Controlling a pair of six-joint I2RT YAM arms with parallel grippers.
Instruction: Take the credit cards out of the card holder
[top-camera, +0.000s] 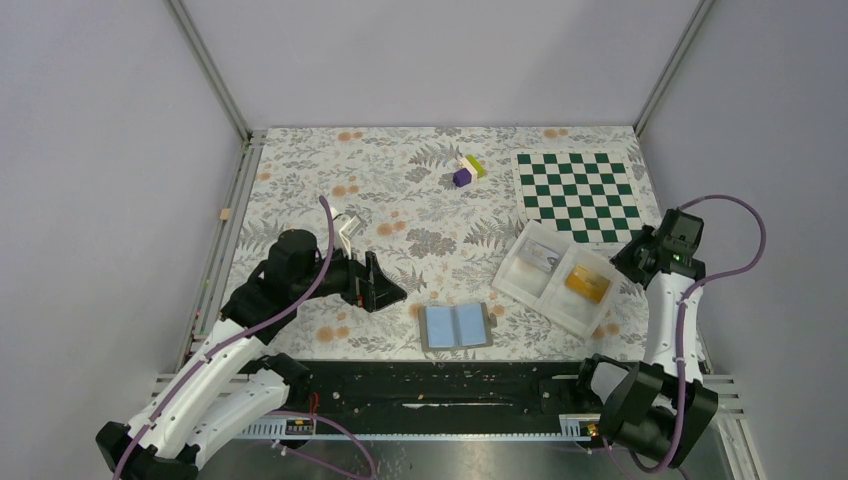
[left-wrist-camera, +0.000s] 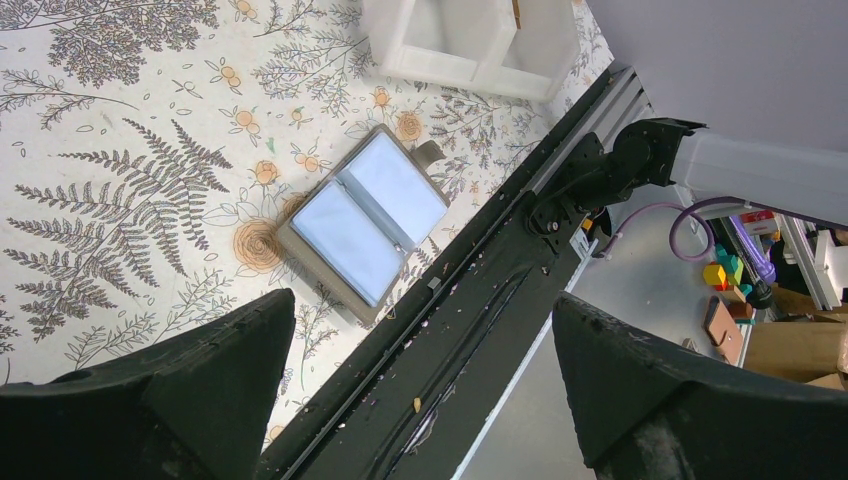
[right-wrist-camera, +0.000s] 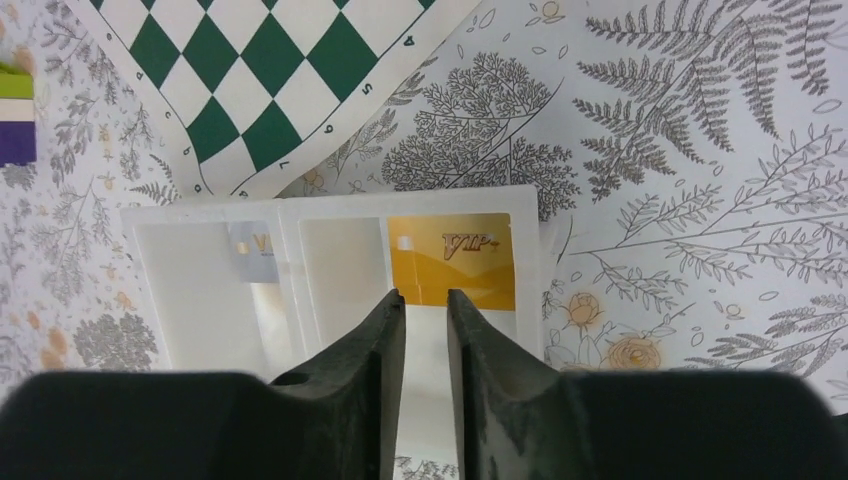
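The card holder (top-camera: 457, 326) lies spread flat near the table's front edge, its two pale blue pockets (left-wrist-camera: 382, 190) empty of any visible card. In the two-compartment white tray (right-wrist-camera: 288, 250), a gold VIP card (right-wrist-camera: 453, 255) rests in one compartment and a silvery card (right-wrist-camera: 253, 246) in the other. My right gripper is above the tray's right side, its fingertips slightly apart with nothing between them. Left of the card holder, my left gripper (top-camera: 388, 279) is wide open and empty, its fingers (left-wrist-camera: 215, 385) far apart.
A green-and-white chessboard mat (top-camera: 580, 195) lies behind the tray. Small coloured blocks (top-camera: 468, 171) sit at the back middle of the table. Centre and left of the table are free. The dark front rail (top-camera: 450, 395) borders the near edge.
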